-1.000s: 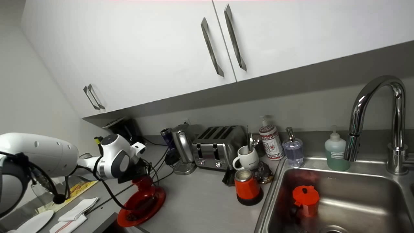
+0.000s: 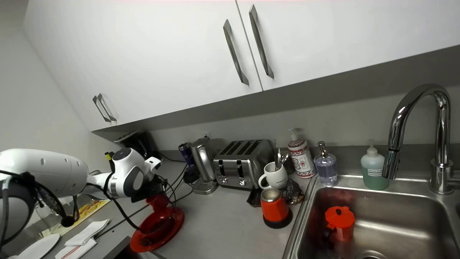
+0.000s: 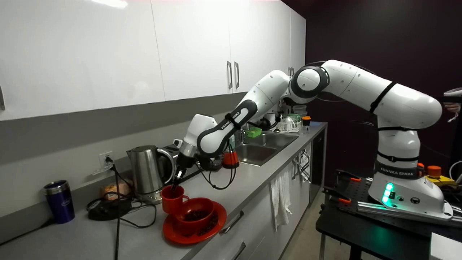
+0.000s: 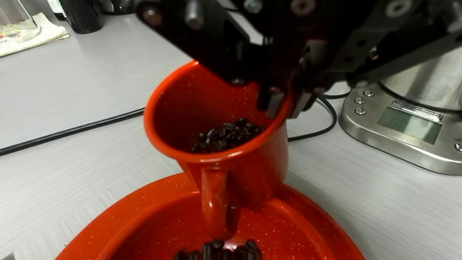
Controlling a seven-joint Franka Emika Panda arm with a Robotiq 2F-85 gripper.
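A red speckled mug [image 4: 260,169] with dark beans [image 4: 227,135] inside is pinched at its rim by my gripper, one finger inside the wall and one outside. The mug's handle points toward a red bowl [image 3: 198,211], which holds more dark beans and sits on a red plate [image 3: 219,211]. In exterior view 2 the mug [image 3: 171,200] overlaps the bowl's far left side, close to upright; whether it touches the bowl or plate I cannot tell. Exterior view 1 shows the gripper [image 2: 156,190] dark and mostly hidden by the arm.
A steel kettle [image 3: 145,173] on its base stands close behind the mug, with black cables [image 3: 140,212] around it. A purple tumbler [image 3: 60,203] stands farther left. Counter right of the plate is clear up to an orange-red pot base [image 2: 275,207] near the sink.
The arm has shifted very slightly in exterior view 1. The mug, bowl and plate look the same, with the gripper still at the mug.
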